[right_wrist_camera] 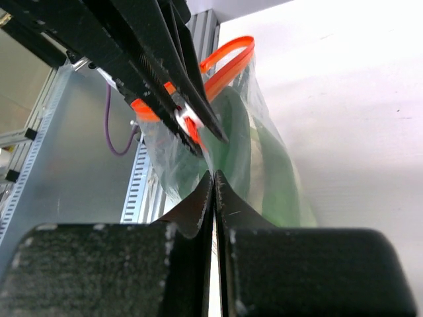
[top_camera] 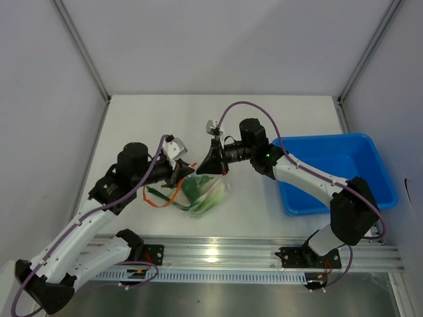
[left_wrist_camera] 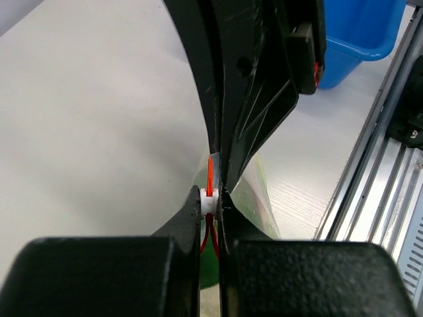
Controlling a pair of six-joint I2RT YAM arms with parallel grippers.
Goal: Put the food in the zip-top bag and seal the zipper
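Note:
A clear zip top bag (top_camera: 208,198) with green vegetables inside and an orange zipper track (right_wrist_camera: 234,56) sits between the grippers. My left gripper (top_camera: 188,170) is shut on the zipper's white slider and orange strip at the bag's top. Just to its right, my right gripper (top_camera: 201,170) is shut at the bag's top edge, along a thin line of clear film; whether film is between its tips is hard to tell. The right gripper's black body fills the upper middle of the left wrist view.
A blue bin (top_camera: 337,155) stands at the right of the white table. The table's back and left are clear. A metal rail (top_camera: 218,241) runs along the front edge.

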